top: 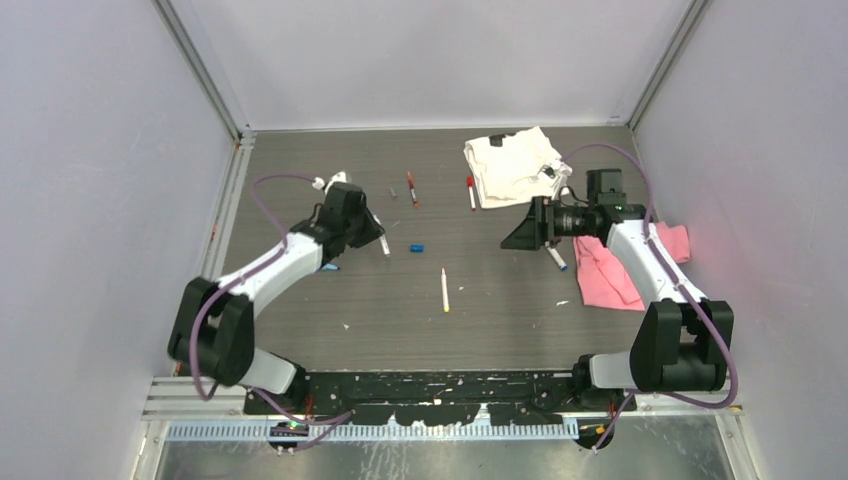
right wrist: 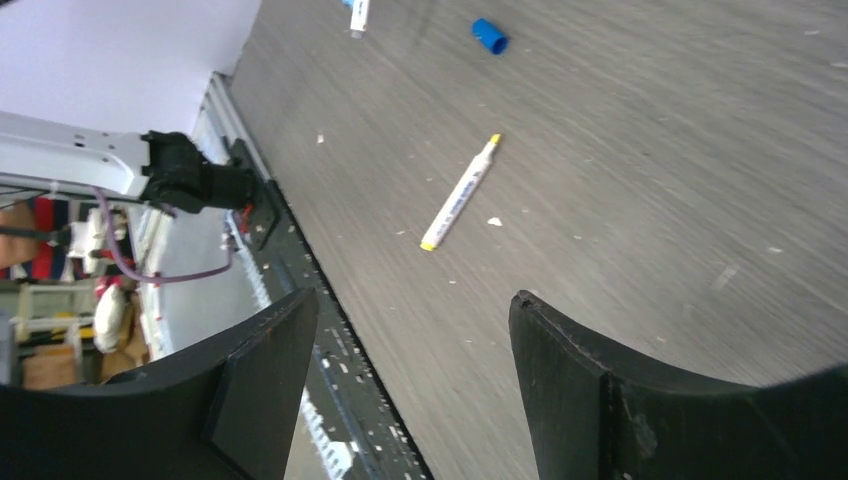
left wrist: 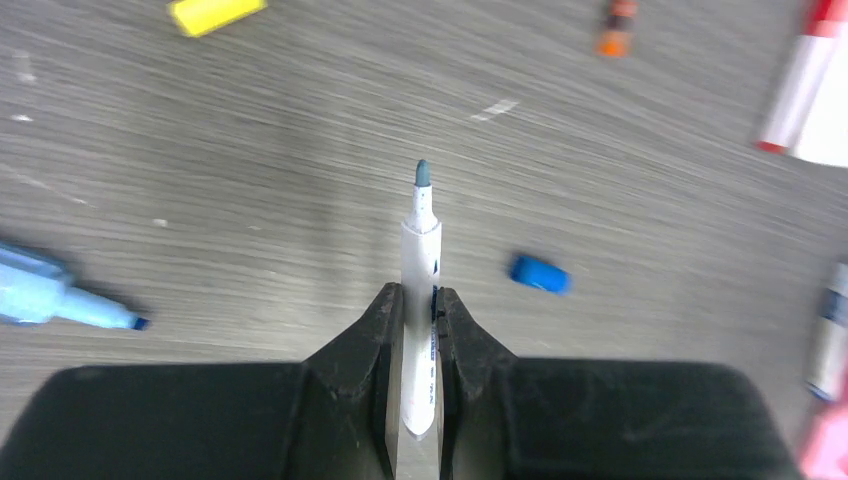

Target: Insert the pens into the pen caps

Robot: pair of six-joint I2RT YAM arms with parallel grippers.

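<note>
My left gripper is shut on a white pen [left wrist: 420,250] with a grey-blue tip pointing up in the left wrist view; it is raised over the left part of the table. A blue cap [top: 417,248] lies right of it. A white-and-yellow pen [top: 445,290] lies at front centre. A red pen [top: 471,198], an orange one [top: 412,190] and a blue-ended one [top: 557,258] also lie about. My right gripper stands open above the table's right part, nothing between its fingers.
A light blue object [left wrist: 40,290] and a yellow piece [left wrist: 215,12] lie on the left. A white cloth [top: 510,160] is at back right, a pink cloth [top: 620,280] at right. The front middle is mostly clear.
</note>
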